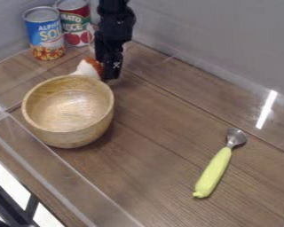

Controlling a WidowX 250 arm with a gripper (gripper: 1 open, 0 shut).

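My black gripper [106,69] hangs low at the back, over a small white object with an orange part [89,67] just behind the wooden bowl [67,120]; whether it touches or grasps that object, and how its fingers stand, I cannot tell. An Alpha soup can [45,34] and a red tomato can [75,19] stand in the back corner, left of the gripper.
A scoop with a pale yellow handle [212,171] lies at the right on the wooden counter [156,151]. The middle of the counter is clear. Walls border the back and right; a dark frame is at the lower left.
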